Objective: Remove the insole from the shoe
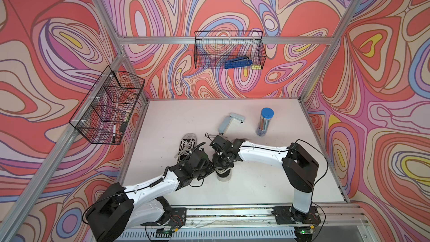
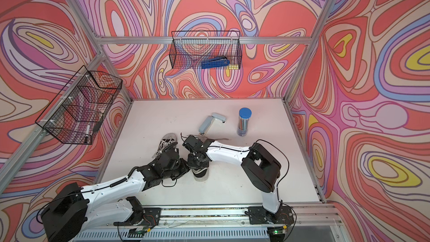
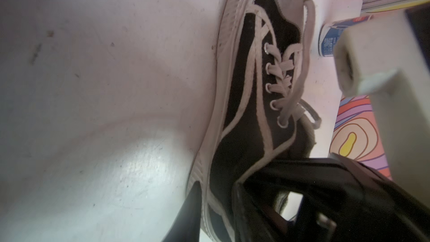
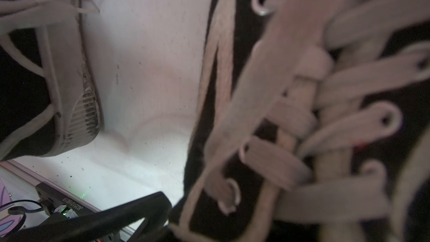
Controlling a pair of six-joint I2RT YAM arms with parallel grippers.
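One black shoe (image 3: 255, 103) with white laces lies in front of both arms, its toe away in the left wrist view. At its heel end my left gripper is open, with part of the shoe's side between the dark fingers. The right gripper (image 1: 220, 163) is over the same shoe, and its black body reaches toward the shoe's opening in the left wrist view. It is shut; its fingertips do not show clearly. The laces (image 4: 277, 85) fill the right wrist view. No insole can be made out; the shoe's inside is hidden.
The other shoe (image 1: 187, 144) lies to the left, close behind the left arm. A grey-blue angled object (image 1: 225, 124) and a blue-lidded container (image 1: 264, 123) stand farther back. The table's right side (image 1: 295, 181) is bare.
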